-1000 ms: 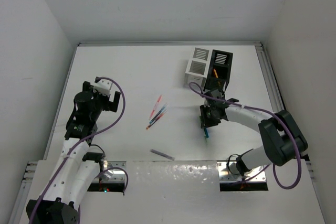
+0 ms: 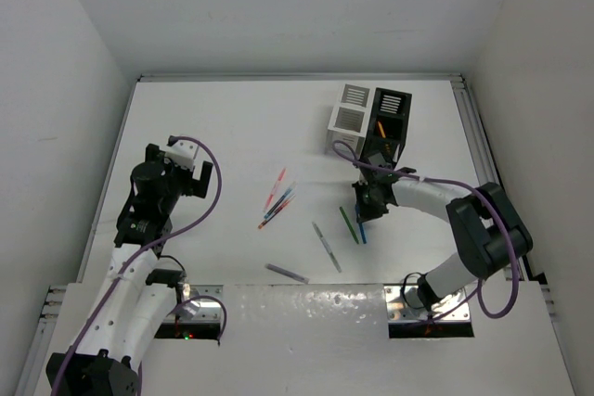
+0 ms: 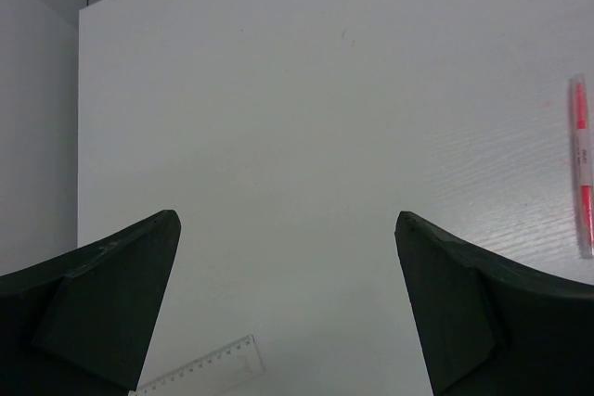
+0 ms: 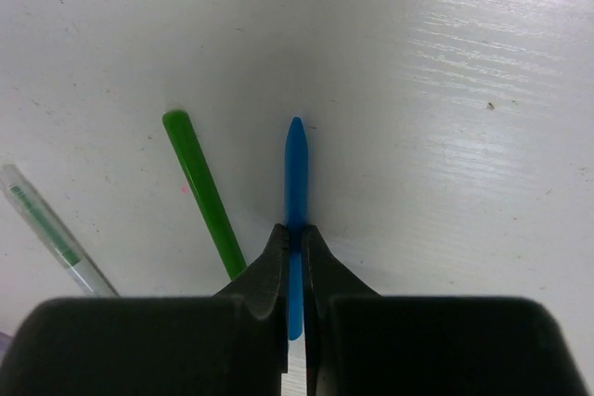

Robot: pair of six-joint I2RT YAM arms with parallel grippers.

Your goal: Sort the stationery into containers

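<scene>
A blue pen (image 4: 296, 173) lies on the table, with my right gripper shut directly over its middle; whether the tips pinch it I cannot tell. To its left are a green pen (image 4: 202, 187) and a clear pen with green inside (image 4: 51, 229). Left of centre in the top view, red pens (image 2: 275, 188) and blue-tipped ones (image 2: 280, 201) lie in a loose group. A greyish strip (image 2: 287, 274) rests at the front edge. My left gripper (image 2: 201, 170) stands open and empty over the table; a clear ruler (image 3: 209, 370) shows below it.
At the back right stand a white container (image 2: 335, 139) and a black container (image 2: 405, 108) side by side, an orange item (image 2: 381, 129) inside the black one. The back left of the table is clear. A purple cable (image 2: 432, 180) runs along the right arm.
The clear-green pen came into view beside the right gripper and shifted left and forward. The green pen now shows apart from the blue one. The right arm moved slightly; the left arm stayed still.
</scene>
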